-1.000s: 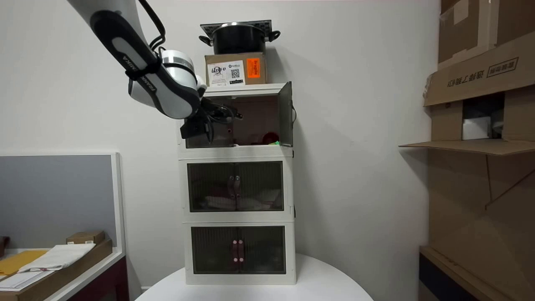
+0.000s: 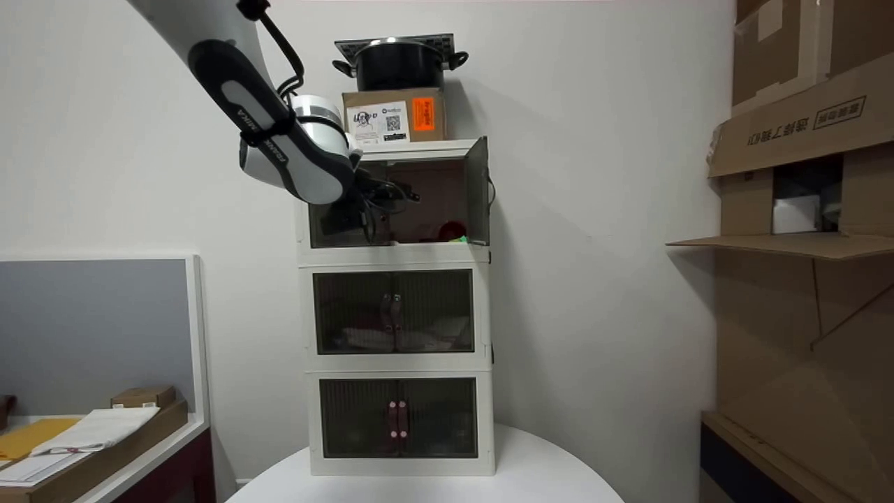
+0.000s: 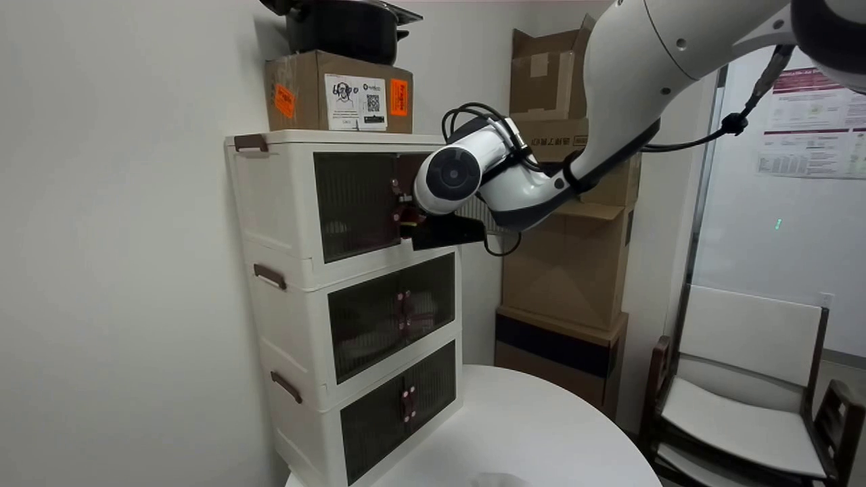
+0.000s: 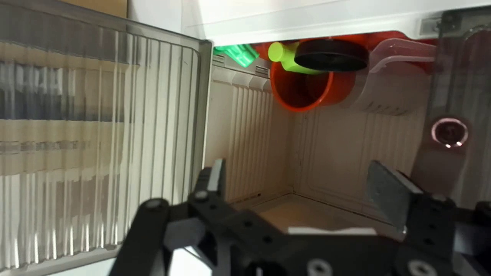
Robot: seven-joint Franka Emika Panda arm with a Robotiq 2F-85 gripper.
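Observation:
My gripper stands open in the wrist view, with nothing between its widely parted fingers. It faces the top compartment of a white stacked cabinet. One ribbed, see-through door is swung open, shown at the right of the compartment in exterior view 1. Inside, grouped at the top of the wrist view, are an orange cup, a bright green piece, a yellow-green item, a black round item and a clear slotted utensil. The fingertips are apart from all of them.
The other top door, with a pink round fitting, stands closed beside the opening. Two lower compartments have closed doors. A cardboard box and black pot sit on top. The white round table is mostly bare.
In exterior view 1 my arm has moved right and slightly down, across the front of the top compartment. The cabinet and its doors look unchanged.

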